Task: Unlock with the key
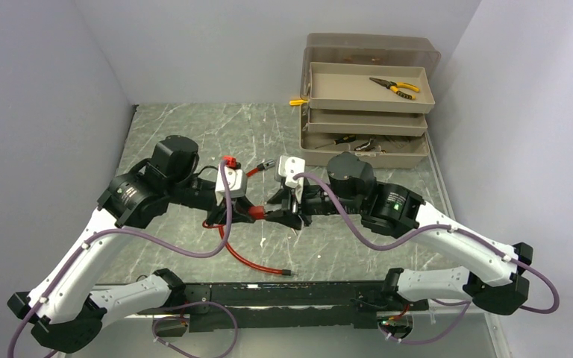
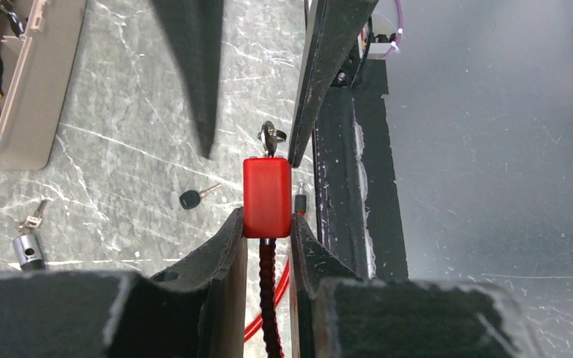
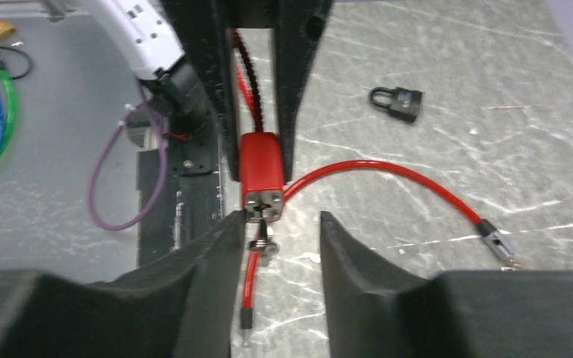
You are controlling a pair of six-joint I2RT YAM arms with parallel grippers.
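My left gripper is shut on a red lock body (image 2: 267,194) with a braided cable; a small key (image 3: 262,246) sticks out of its metal end. My right gripper, blurred in its own view, stands part open around that end, apparently touching nothing. In the left wrist view a loose key with a black head (image 2: 190,198) lies on the table, and a silver lock with a key (image 2: 28,250) lies further left.
A tiered toolbox (image 1: 365,104) with pliers stands at the back right. A black padlock (image 3: 404,104) and the silver lock's red cable lie on the marble table.
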